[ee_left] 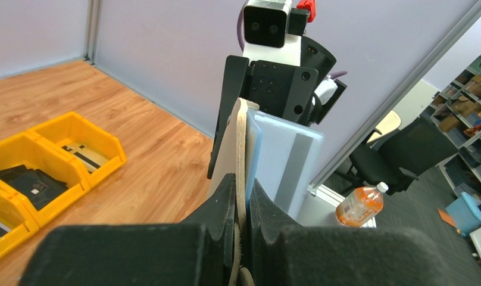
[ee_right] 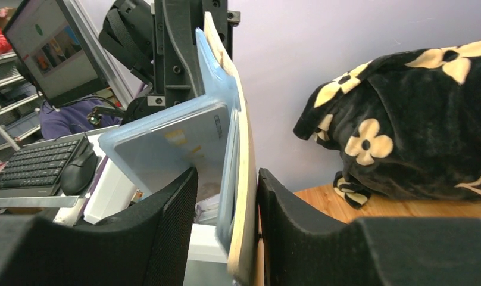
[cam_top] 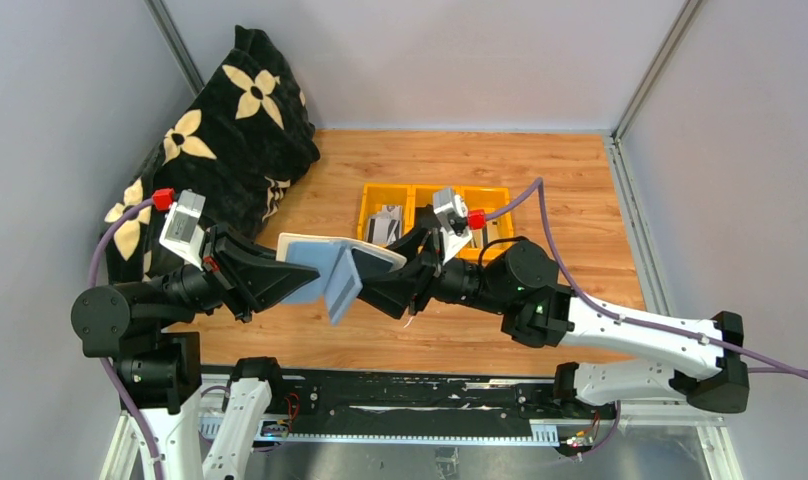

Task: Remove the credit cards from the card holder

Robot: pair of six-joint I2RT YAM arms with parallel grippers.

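Observation:
The card holder [cam_top: 315, 258] hangs in the air between my grippers, fanned open, with a cream outer cover and pale blue inner leaves, also seen edge-on in the left wrist view [ee_left: 286, 161]. My left gripper [cam_top: 270, 280] is shut on its edge. My right gripper [cam_top: 385, 280] reaches into the holder from the right, its fingers part open around the cover and leaves at the far side; in the right wrist view the holder's edge [ee_right: 245, 179] runs down between them. Whether any card is inside is unclear.
Yellow bins [cam_top: 410, 195] with dark and grey items stand behind the holder on the wooden table. A black flowered cushion [cam_top: 235, 140] fills the back left. Walls enclose both sides; the front of the table is mostly clear.

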